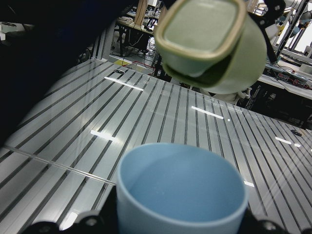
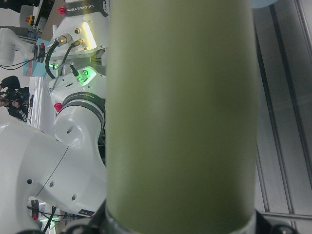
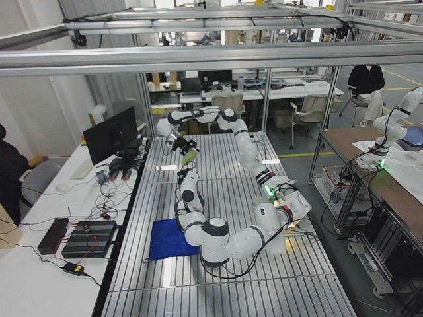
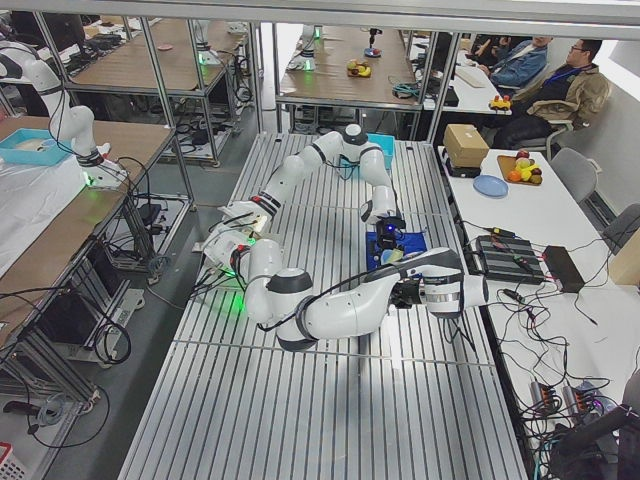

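Note:
A green pitcher [image 1: 209, 53] with a lid hangs tilted above a light blue cup [image 1: 180, 195] in the left wrist view. The cup sits at that wrist's gripper, whose fingers are mostly hidden under it; the gripper appears shut on it. In the right wrist view the green pitcher [image 2: 180, 117] fills the middle, held by that gripper. In the camera left view the pitcher [image 3: 189, 156] is high on the table's left half, between the two grippers. Whether anything flows is not visible.
A blue cloth [image 3: 168, 241] lies on the slatted metal table [image 3: 158, 297]. A teal bin [image 4: 380, 146] stands at the table's end in the camera right view. A desk with monitor and cables [image 3: 79, 205] borders one side. The arms' bases occupy the other side.

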